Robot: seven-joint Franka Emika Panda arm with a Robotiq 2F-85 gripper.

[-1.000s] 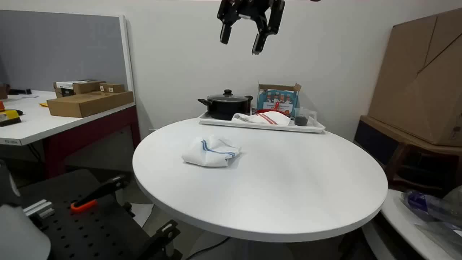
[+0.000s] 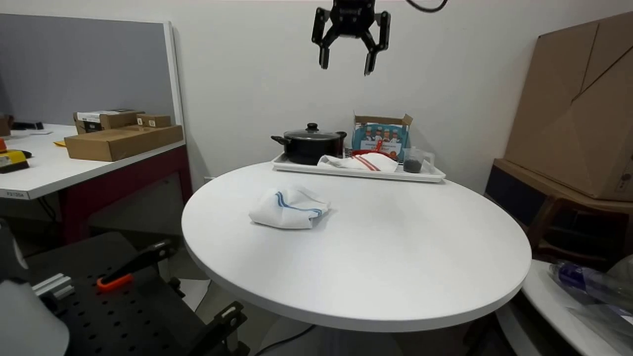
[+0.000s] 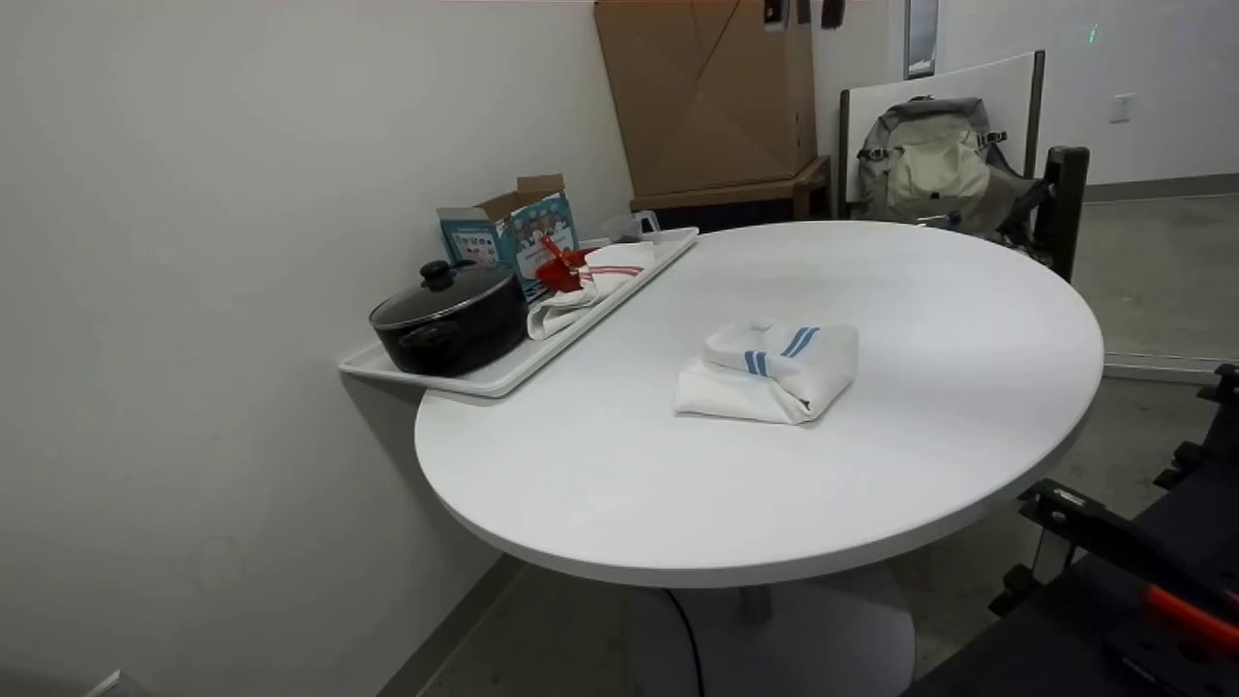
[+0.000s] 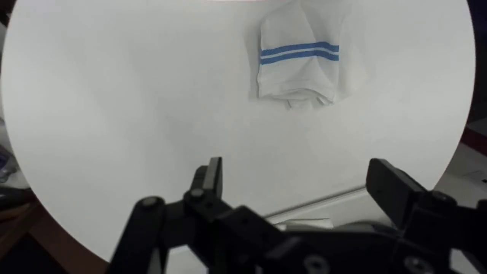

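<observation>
A white cloth with blue stripes [image 2: 288, 208] lies folded and rumpled on the round white table [image 2: 409, 249], left of centre in exterior view 1. In the wrist view the same striped cloth [image 4: 299, 75] appears at the upper middle, well away from the fingers. High above the table, near the wall, hangs my gripper [image 2: 345, 64]. Its two fingers are spread wide apart, and between them is only empty air. Exterior view 2 catches just the tips of the gripper [image 3: 803, 14] at its top edge.
Along the table's wall side, a white tray [image 2: 436, 176] carries a lidded black pot [image 2: 311, 145], a red-striped cloth [image 2: 362, 162], a red item, a clear cup [image 2: 413, 160] and a colourful box [image 2: 380, 137]. The rest of the tabletop is bare.
My gripper has shifted slightly right in exterior view 1 and turned to hang more upright, its fingers still apart. The cloth and the tray's contents have stayed put.
</observation>
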